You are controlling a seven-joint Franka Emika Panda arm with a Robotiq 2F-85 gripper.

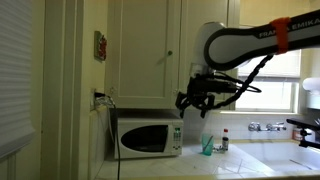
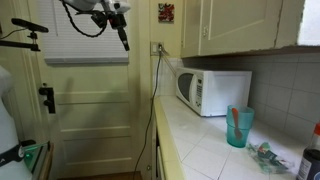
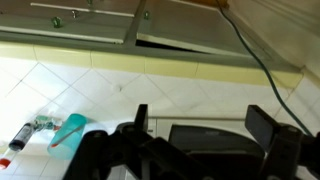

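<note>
My gripper (image 1: 195,104) hangs in the air in front of the wall cabinets, above counter height. Its fingers stand wide apart in the wrist view, with nothing between the fingers. A white microwave (image 1: 150,138) rests on the counter, its dark door (image 3: 212,139) showing beyond the open fingers. To the microwave's right stands a teal cup (image 2: 239,124) with a reddish stick-like thing in it. Clear space separates the gripper from both.
A crumpled clear packet (image 2: 268,158) and a dark bottle (image 2: 309,165) lie near the cup. White counter (image 2: 195,140) is bare before the microwave. Cabinets (image 1: 142,55) overhang it; a cord (image 2: 155,90) hangs by the door. A sink (image 1: 275,153) is at right.
</note>
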